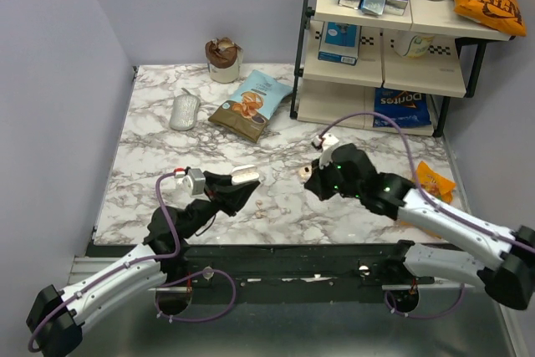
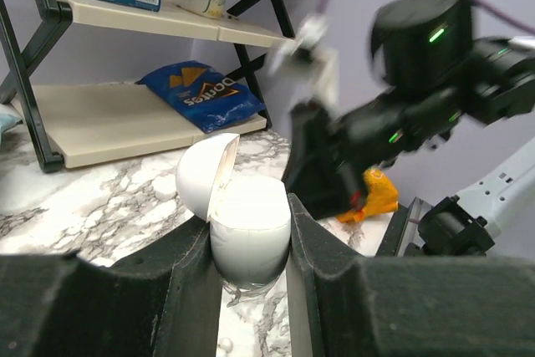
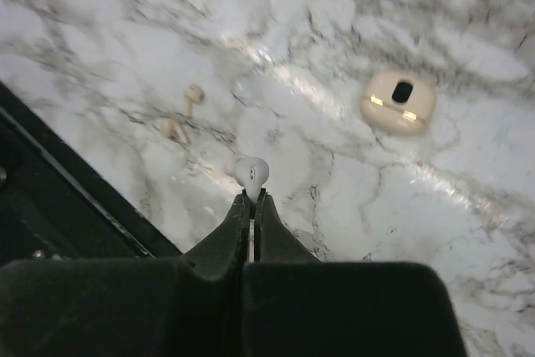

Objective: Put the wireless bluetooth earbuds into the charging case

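A white charging case (image 2: 249, 227), its rounded lid standing up, is between the fingers of my left gripper. In the top view, the same case (image 1: 245, 175) is held above the table's left-middle part. My right gripper is shut on a white earbud (image 3: 252, 173), pinched by its stem at the fingertips, with its head outward. The top view has that right gripper (image 1: 320, 195) right of the case, well apart from it; there the earbud cannot be made out. The inside of the white case is mostly hidden from the left wrist camera.
Another case, beige and closed (image 3: 399, 101), lies on the marble table. Beige earbuds (image 3: 193, 94) lie loose nearby. Shelves (image 1: 376, 110) stand at the back right, with a snack bag (image 1: 251, 104) beside them. Between both arms the marble is mostly clear.
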